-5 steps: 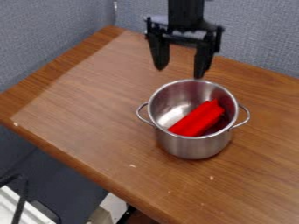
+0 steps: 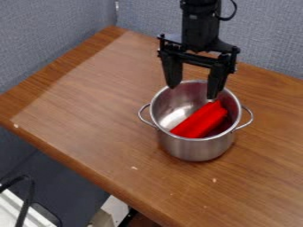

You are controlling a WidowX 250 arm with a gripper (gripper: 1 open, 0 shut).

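The black gripper (image 2: 193, 82) hangs open over the steel pot (image 2: 192, 147), its two fingers apart at about the height of the back rim, one at left and one at right. A red object (image 2: 200, 120), elongated, lies inside the pot toward its right side. Whether the fingertips are inside the rim or just above it is hard to tell.
The wooden table (image 2: 83, 97) is clear to the left and right of the pot. Grey padded walls stand behind and at the left. A white object (image 2: 10, 207) with a black cable sits below the table's edge at the lower left.
The gripper has come forward from behind the pot, moved slightly right and now hangs over the pot's back part. The pot and red object look unmoved.
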